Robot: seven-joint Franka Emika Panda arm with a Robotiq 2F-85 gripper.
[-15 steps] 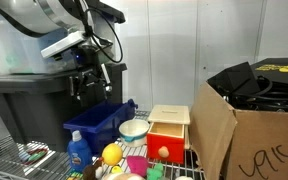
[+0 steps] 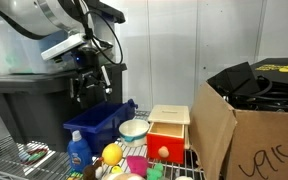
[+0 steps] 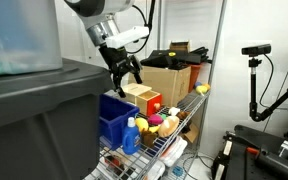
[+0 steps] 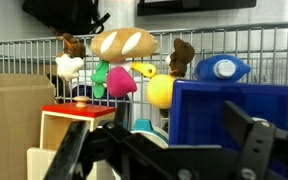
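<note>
My gripper hangs in the air with its two dark fingers wide apart and nothing held between them. In exterior view 1 the gripper [image 2: 92, 92] is above the blue bin [image 2: 106, 128] and in front of the big dark container. The blue bottle [image 2: 79, 150] stands upright before that bin. To the bin's right are a pale bowl [image 2: 134, 128] and an orange-and-cream box [image 2: 167, 142]. The wrist view shows a yellow-orange ball [image 4: 160, 91], a brown bread-like toy [image 4: 125, 43] and a pink toy [image 4: 120, 81] on the rack.
A tall dark container [image 3: 44, 125] borders the rack on one side. On the other stands an open cardboard box [image 2: 224, 135] with black items in it. Small toys crowd the wire rack [image 2: 19, 160] near its front. Above the bin hangs the open gripper.
</note>
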